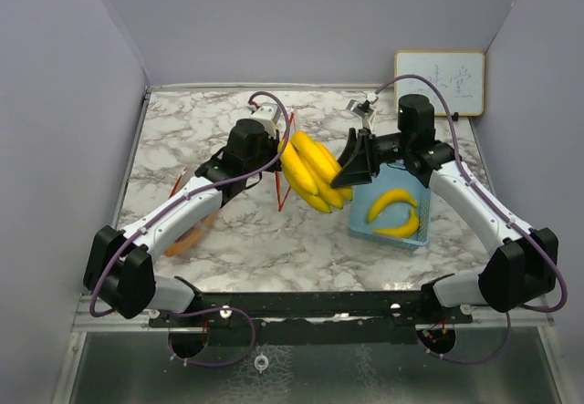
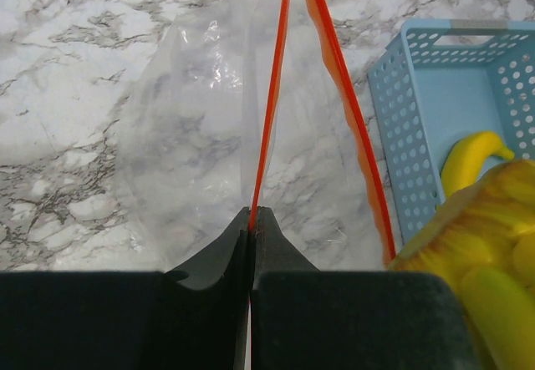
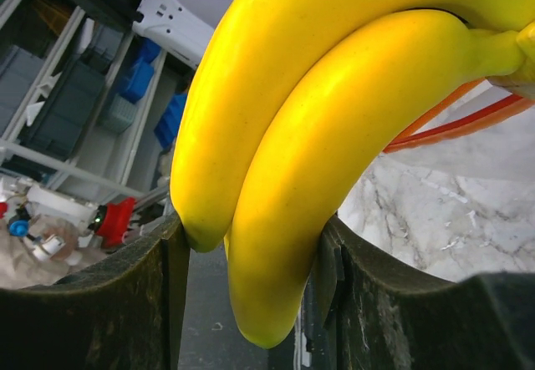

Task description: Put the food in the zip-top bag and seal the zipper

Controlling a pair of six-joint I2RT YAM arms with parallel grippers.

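Note:
In the top view, a bunch of yellow bananas [image 1: 310, 174] is held in the air by my right gripper [image 1: 351, 174]. Its fingers [image 3: 334, 261] press both sides of the lower banana ends in the right wrist view. My left gripper is shut on one orange zipper edge of the clear zip top bag [image 2: 196, 111]. The bag's other orange edge [image 2: 355, 107] stands apart, leaving the mouth parted. The bunch hangs beside this mouth, outside it, close to the far orange edge.
A blue basket [image 1: 394, 239] with bananas [image 1: 392, 205] inside stands beneath the right arm. An orange-edged item [image 1: 190, 240] lies partly under the left arm. At the back right is a whiteboard [image 1: 443, 68]. The front middle of the marble table [image 1: 274, 258] is bare.

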